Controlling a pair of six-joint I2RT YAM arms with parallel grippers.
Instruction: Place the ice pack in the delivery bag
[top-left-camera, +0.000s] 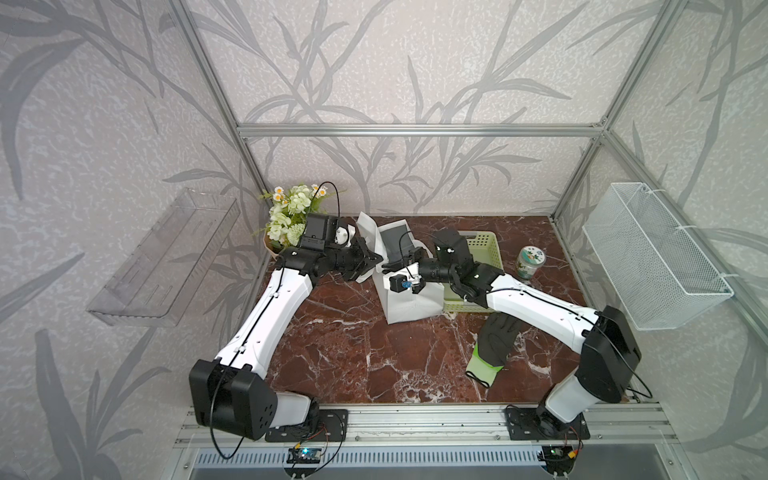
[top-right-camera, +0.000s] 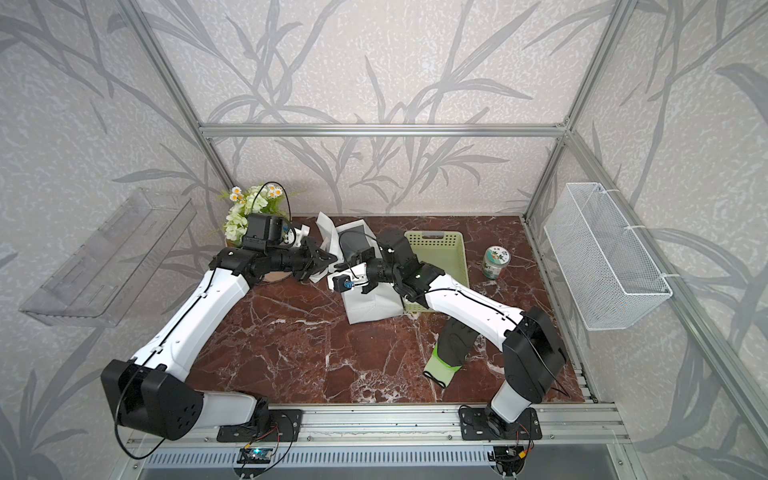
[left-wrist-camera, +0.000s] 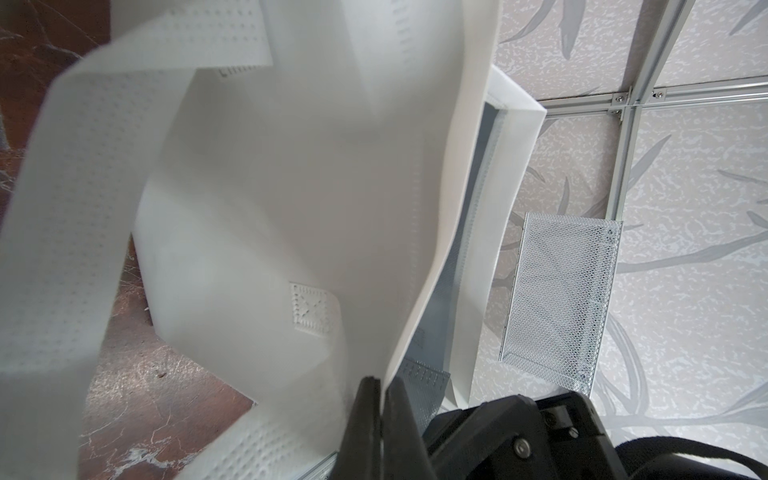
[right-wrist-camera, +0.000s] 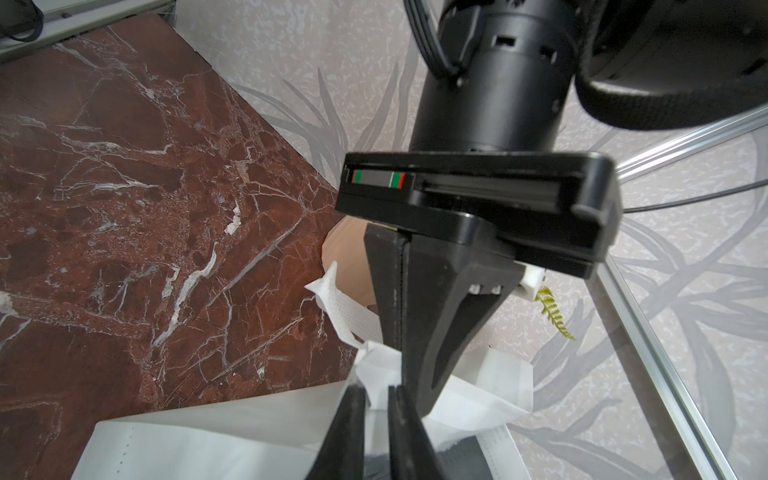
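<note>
The white delivery bag stands mid-table with its top open, its grey lining visible in the top left view. My left gripper is shut on the bag's rim, which runs straight into its fingertips in the left wrist view. From the other side, my right gripper is at the rim close to the left one, white bag material showing between its fingers. Both grippers nearly meet over the bag's left side. I cannot make out an ice pack in any view; the inside of the bag is mostly hidden.
A green basket stands just right of the bag, partly behind the right arm. Beyond it is a lidded tub. A black and green glove lies at front right. Flowers stand back left. The front middle table is clear.
</note>
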